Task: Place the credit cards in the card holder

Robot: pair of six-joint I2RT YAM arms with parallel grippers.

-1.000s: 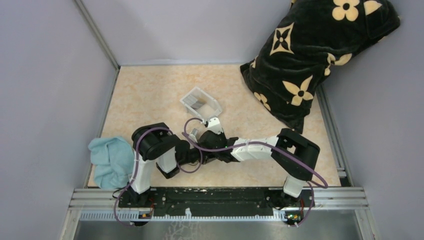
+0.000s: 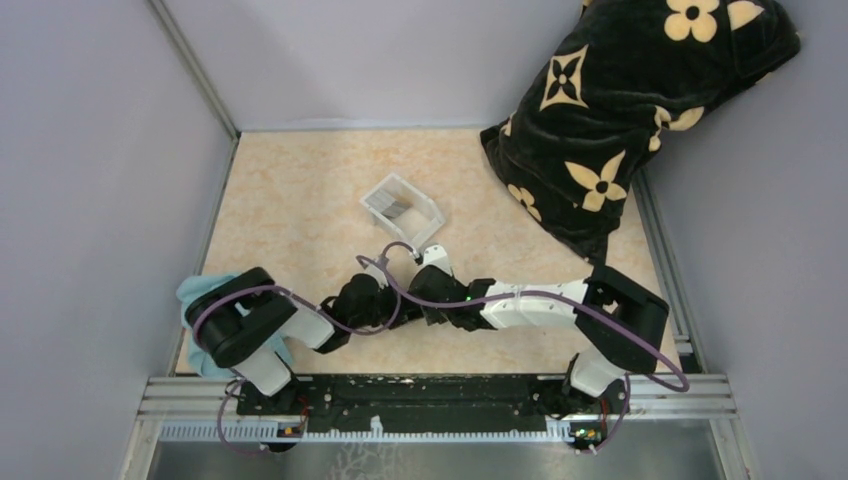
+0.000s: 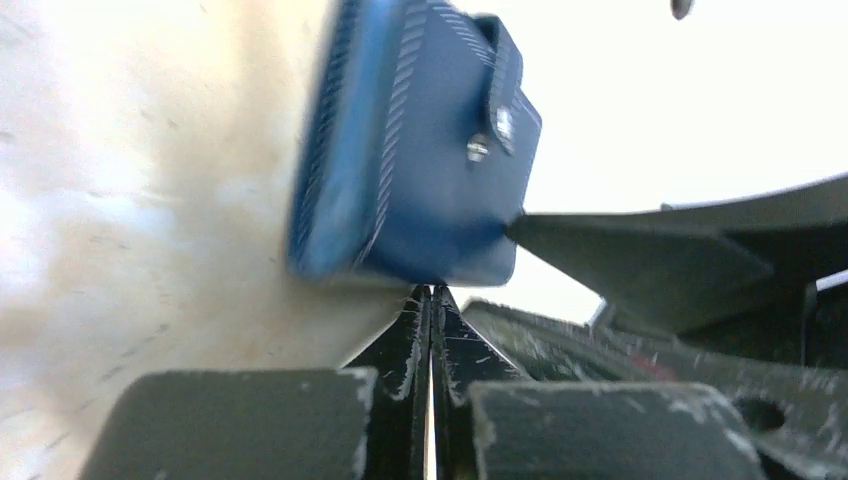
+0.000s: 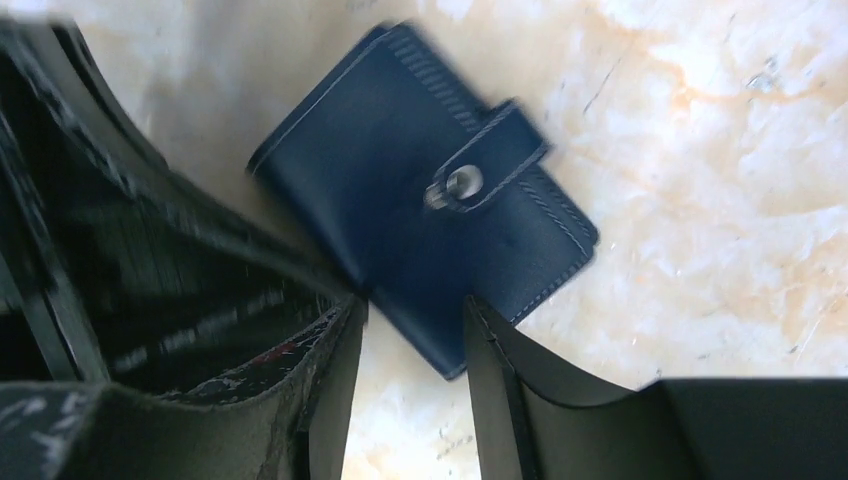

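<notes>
The card holder is a dark blue wallet (image 4: 430, 190) with an unfastened snap strap lying across it, resting on the table in the right wrist view. My left gripper is shut with nothing seen between its fingertips, close to the wallet's lower edge in the left wrist view. My right gripper has its fingers apart at the wallet's near corner; one dark finger (image 3: 620, 240) overlaps the wallet's edge in the left wrist view. From the top, the two grippers hide most of the wallet. No loose credit card can be made out.
Behind the grippers stands a white open tray (image 2: 430, 208) with something grey and flat inside. A light blue cloth (image 2: 200, 290) lies at the left edge, partly under the left arm. A large black patterned cushion (image 2: 620, 120) fills the back right. The table's back left is free.
The left arm has swung left and its gripper has drawn back a little, now covering part of the cloth. My right arm has shifted slightly right and toward the front.
</notes>
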